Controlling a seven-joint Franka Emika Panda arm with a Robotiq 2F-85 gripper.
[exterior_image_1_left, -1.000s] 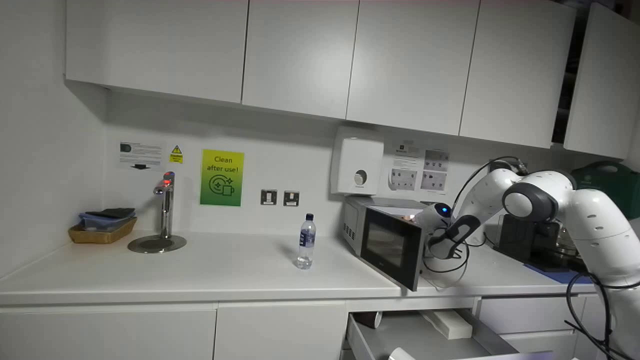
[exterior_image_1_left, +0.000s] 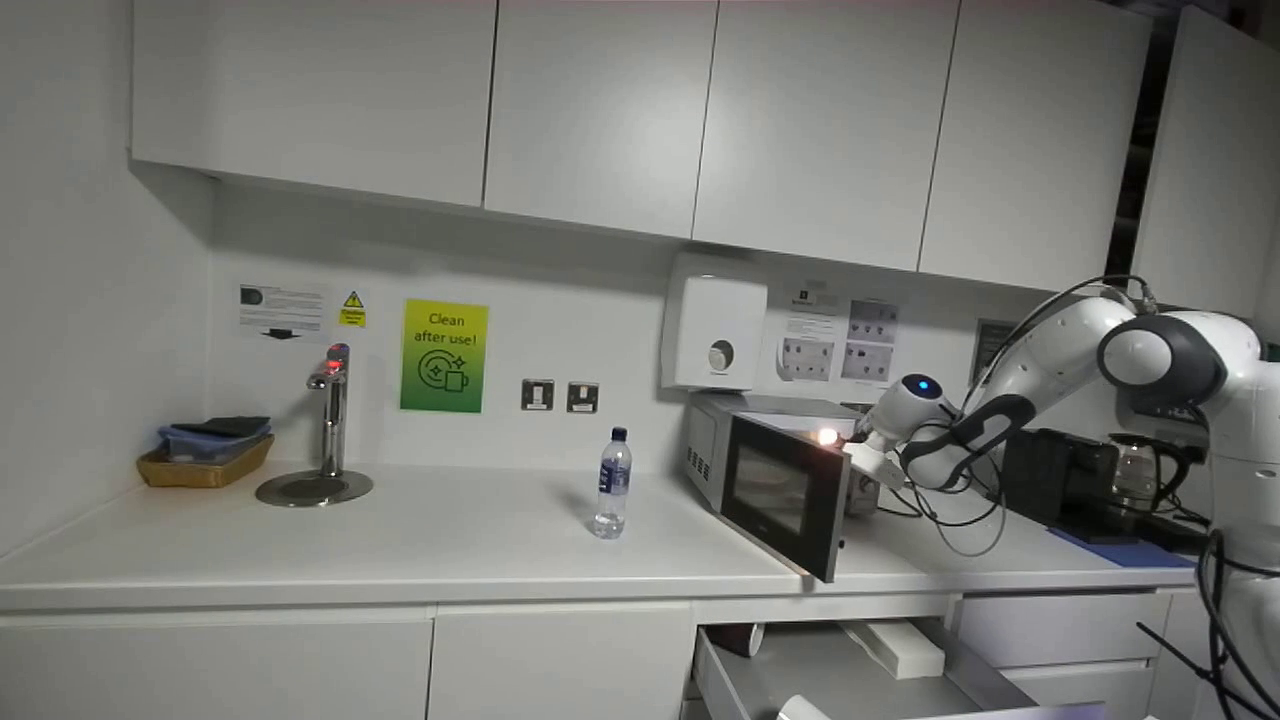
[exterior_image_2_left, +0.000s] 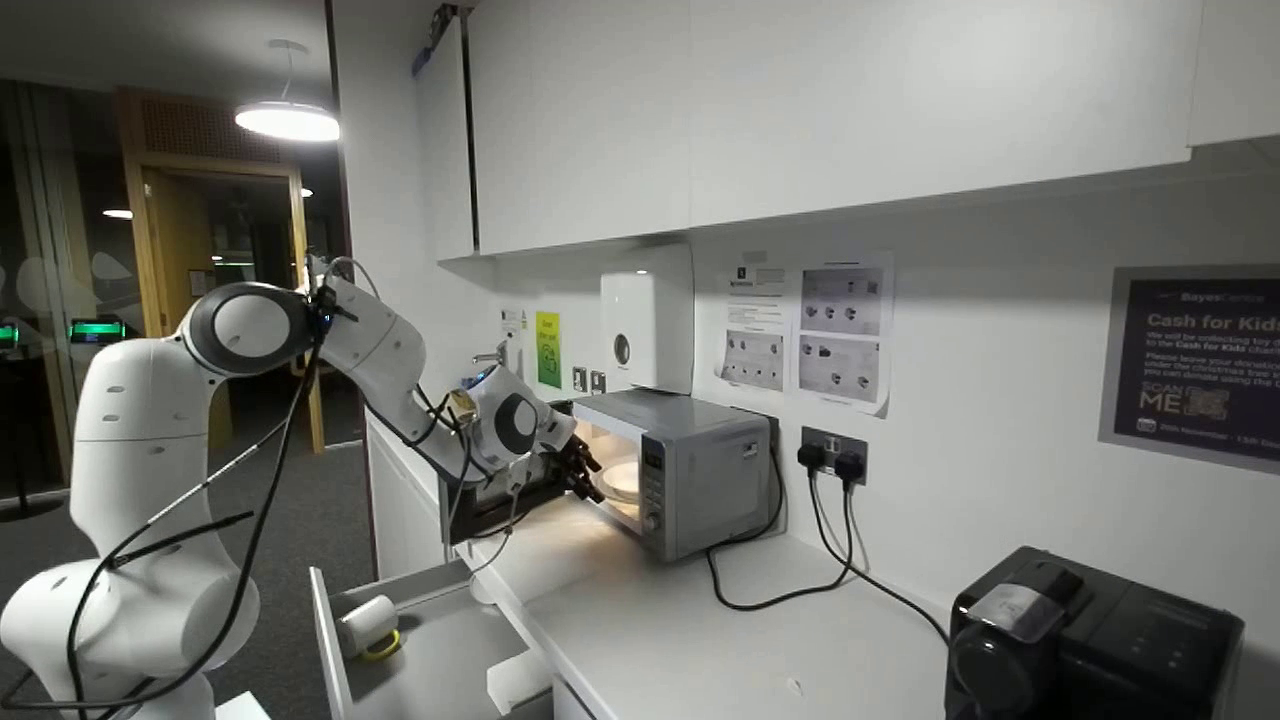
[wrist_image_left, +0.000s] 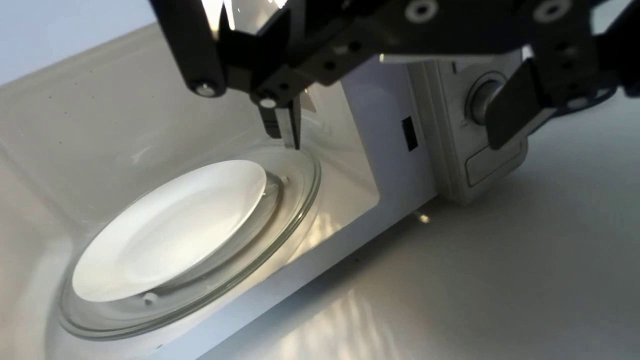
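Note:
A white plate (wrist_image_left: 171, 231) lies on the glass turntable (wrist_image_left: 300, 213) inside the lit microwave (exterior_image_2_left: 714, 462), whose door (exterior_image_1_left: 786, 492) stands wide open. In the wrist view my gripper is open, its fingers well apart and nothing between them. It hangs above and to the right of the plate, not touching it. Exterior view 2 shows the gripper (exterior_image_2_left: 585, 468) at the microwave's mouth, in front of the plate (exterior_image_2_left: 621, 482). The microwave door and arm hide the fingers in exterior view 1.
Below the counter a drawer (exterior_image_2_left: 444, 648) is pulled out, holding a white mug (exterior_image_2_left: 367, 626) and a white box (exterior_image_2_left: 518, 682). A water bottle (exterior_image_1_left: 612, 486) stands left of the microwave. A black coffee machine (exterior_image_2_left: 1092, 636) is at the right; the counter between is mostly clear.
The arm has drawn back from the microwave, up and to the right in exterior view 1. The microwave door, bottle and drawer stay where they were.

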